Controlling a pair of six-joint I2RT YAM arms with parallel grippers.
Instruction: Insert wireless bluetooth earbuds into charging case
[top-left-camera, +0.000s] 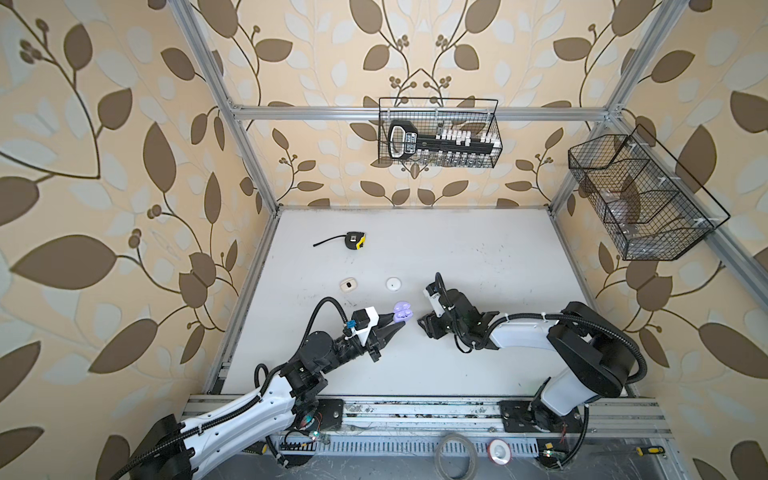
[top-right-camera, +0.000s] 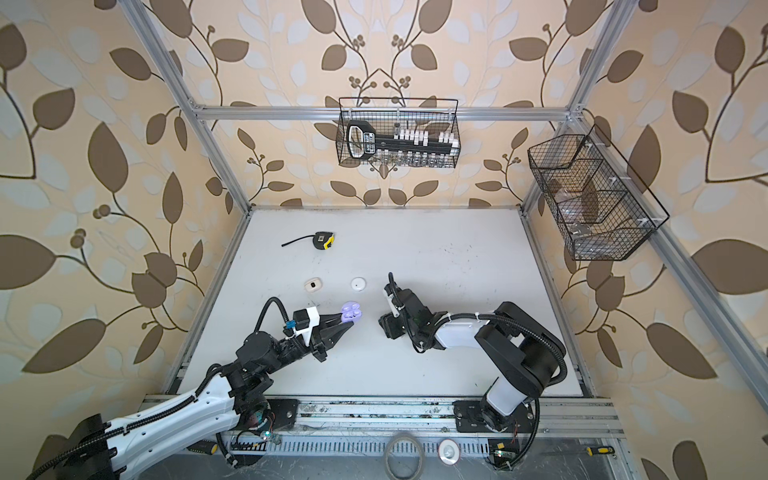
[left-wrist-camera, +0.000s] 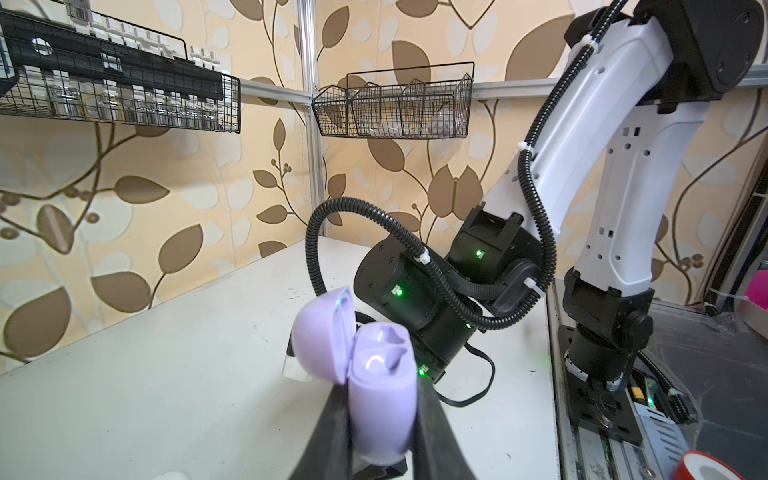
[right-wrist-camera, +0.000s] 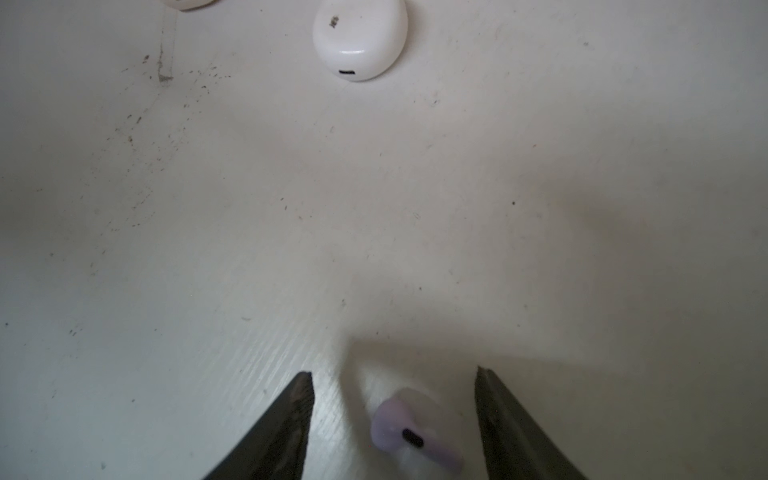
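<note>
A lavender charging case (left-wrist-camera: 384, 392) with its lid tipped up is held by my left gripper (top-left-camera: 392, 326), which is shut on it above the table. In the left wrist view the smooth outside of its lid and body shows. One lavender earbud (right-wrist-camera: 396, 428) with a black mark lies on the white table, low in the right wrist view. My right gripper is part open, its two dark fingers (right-wrist-camera: 292, 424) standing on either side of that earbud, apart from it. In the top views the right hand covers the earbud.
A round white case (top-left-camera: 393, 283) and a beige one (top-left-camera: 348, 285) lie behind the grippers. Farther back is a tape measure (top-left-camera: 355, 240). Wire baskets (top-left-camera: 440, 148) hang on the frame. The table's back right is clear.
</note>
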